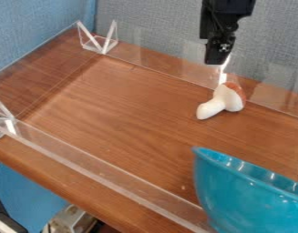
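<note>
My black gripper [220, 49] hangs at the top right of the view, open, above and a little behind a toy mushroom [221, 100] with a white stem and orange-red cap that lies on its side on the wooden surface. A large turquoise bowl [242, 196] stands at the lower right, partly out of frame.
Clear plastic walls with white corner brackets [97, 38] border the wooden board [115, 118]. A grey padded backdrop stands behind, blue surfaces at the left. The middle and left of the board are free.
</note>
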